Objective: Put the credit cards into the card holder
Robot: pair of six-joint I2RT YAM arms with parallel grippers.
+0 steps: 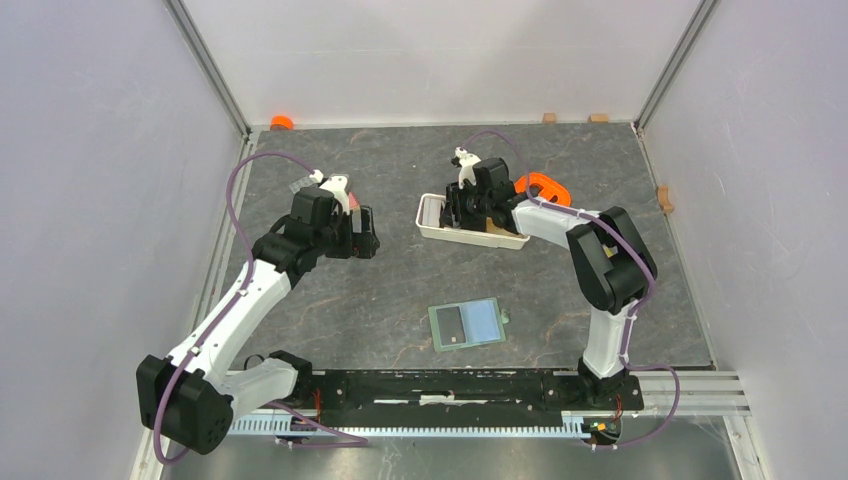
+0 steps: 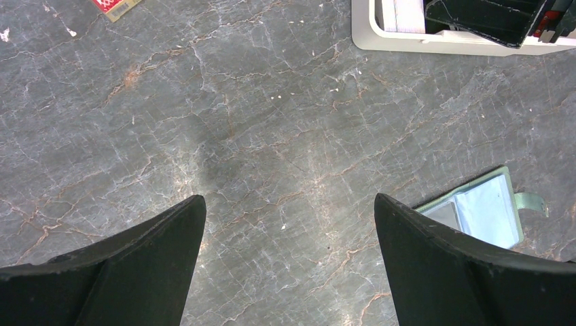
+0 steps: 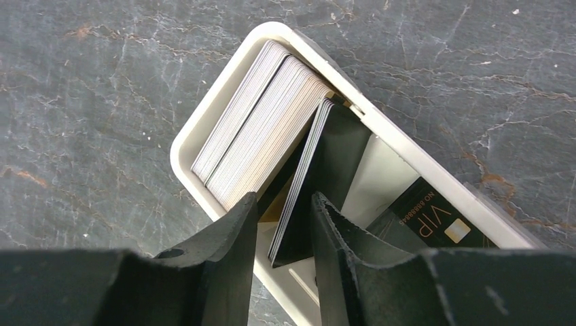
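Observation:
A green-edged card holder with a blue-white right half lies flat near the front of the table; a grey card shows on its left side. Many cards stand packed at one end of a white tray. Several dark cards lean beside them, between the parted fingers of my right gripper. A gap shows on the pack side of these cards. My left gripper is open and empty over bare table, left of the tray.
The white tray sits at mid-table, with a black VIP card lying inside. Behind it is an orange basket. A red box lies by the left gripper. Between tray and card holder the table is clear.

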